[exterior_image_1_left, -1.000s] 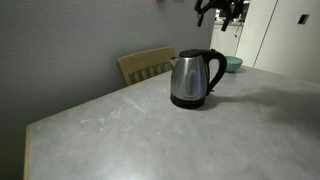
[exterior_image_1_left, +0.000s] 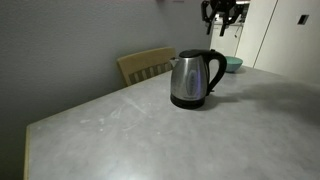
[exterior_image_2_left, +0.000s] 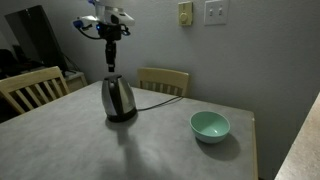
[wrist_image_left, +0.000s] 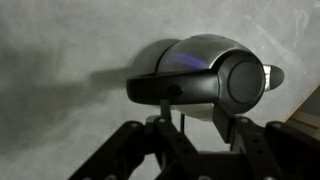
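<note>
A silver and black electric kettle (exterior_image_1_left: 190, 80) stands upright on the grey table, its black handle (exterior_image_1_left: 217, 70) facing right in exterior view 1. Above the kettle hangs my gripper (exterior_image_1_left: 215, 32), fingers pointing down and a gap between them, holding nothing. Exterior view 2 shows the gripper (exterior_image_2_left: 111, 68) just over the top of the kettle (exterior_image_2_left: 118, 100). From the wrist, the handle (wrist_image_left: 180, 87) and round black lid end (wrist_image_left: 243, 80) lie ahead of the parted fingertips. Whether the fingers touch the handle cannot be told from that view, but exterior view 1 shows them apart from it.
A mint-green bowl (exterior_image_2_left: 210, 126) sits on the table, well away from the kettle. Wooden chairs (exterior_image_2_left: 163, 80) stand at the table's edges. A dark cord (exterior_image_2_left: 160, 103) runs over the table behind the kettle. The table's front (exterior_image_1_left: 120, 150) is bare.
In exterior view 1 the gripper has shifted slightly right and lower, and the gap between its fingers looks narrower. The kettle has stayed in place.
</note>
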